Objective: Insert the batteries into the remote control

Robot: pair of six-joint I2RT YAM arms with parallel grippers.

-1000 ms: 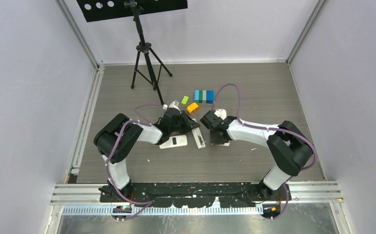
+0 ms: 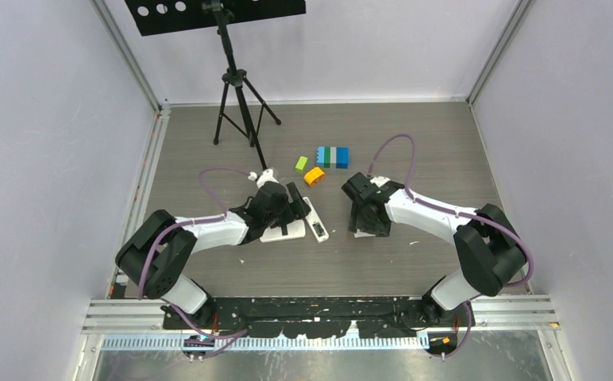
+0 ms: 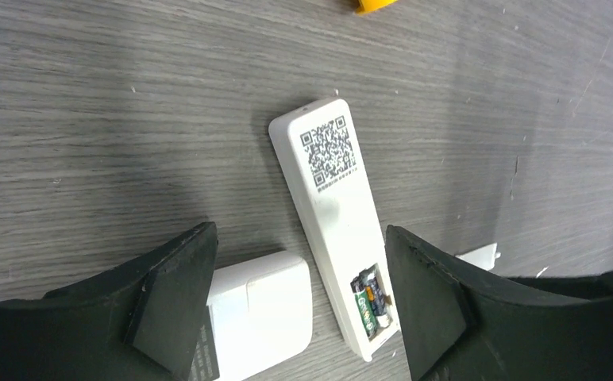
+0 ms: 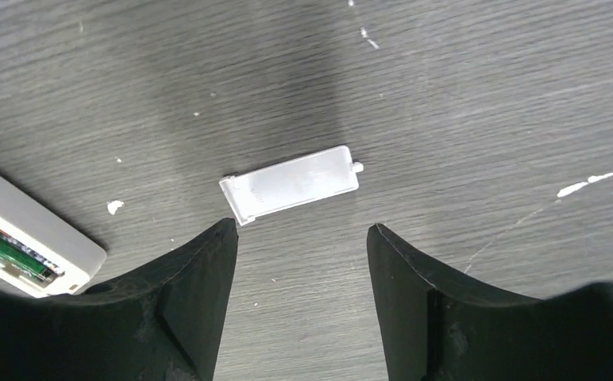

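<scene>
The white remote (image 2: 317,221) lies with its battery compartment face up, batteries visible inside; in the left wrist view the remote (image 3: 327,206) shows a QR code. My left gripper stands open above it and a second white object (image 3: 260,309). The battery cover (image 4: 287,182) lies loose on the table in the right wrist view, ahead of the fingers of my right gripper, which is open with nothing between them. The remote (image 4: 25,230) also shows at that view's left.
A yellow block (image 2: 314,176), a green block (image 2: 302,163) and a row of blue and green blocks (image 2: 332,156) lie behind. A black stand (image 2: 240,95) stands at the back left. The table is clear at the right.
My left gripper has drawn back leftward off the remote, uncovering more of it. My right gripper has moved to the right.
</scene>
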